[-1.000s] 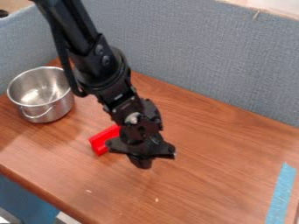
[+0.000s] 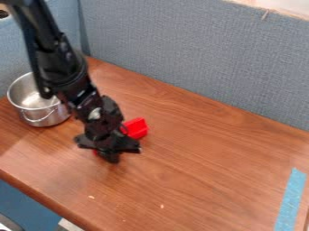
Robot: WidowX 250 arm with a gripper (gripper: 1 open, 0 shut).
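Note:
My black gripper is low over the wooden table, left of centre, on top of or just in front of a red object. The red object shows mostly to the right of and behind the gripper, partly hidden by it. Whether the fingers are open or shut, or touch the object, I cannot tell.
A steel pot stands at the left behind the arm. A light blue strip lies at the right edge. Padded grey walls border the table at back and left. The table's middle and right are clear.
The arm has swung left and slightly back, away from the middle, now covering part of the pot. More of the red object shows on the gripper's right instead of its left.

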